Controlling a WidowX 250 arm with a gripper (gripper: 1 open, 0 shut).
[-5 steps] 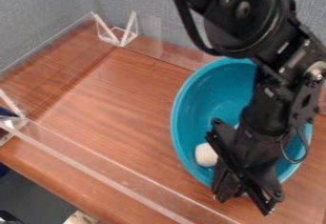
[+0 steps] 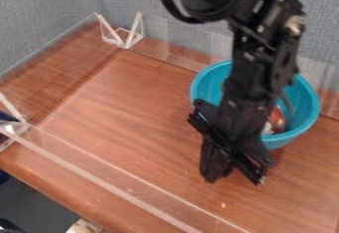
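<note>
The black robot arm reaches down from the top to the wooden table, its gripper (image 2: 216, 161) low in front of a blue bowl (image 2: 212, 83) and partly hiding it. The gripper looks shut, with nothing visible between its fingers. The bowl stands at the back right, with a small light and reddish object inside, mostly hidden behind the arm.
The left and front middle of the table (image 2: 119, 128) are mostly clear. A clear plastic holder (image 2: 121, 35) stands at the back left corner. Grey walls border the back and left. A dark and white item lies at the left edge.
The gripper has moved left and slightly back. The blue bowl has shifted toward the back of the table compared with one second ago, and the white object in it is now mostly hidden.
</note>
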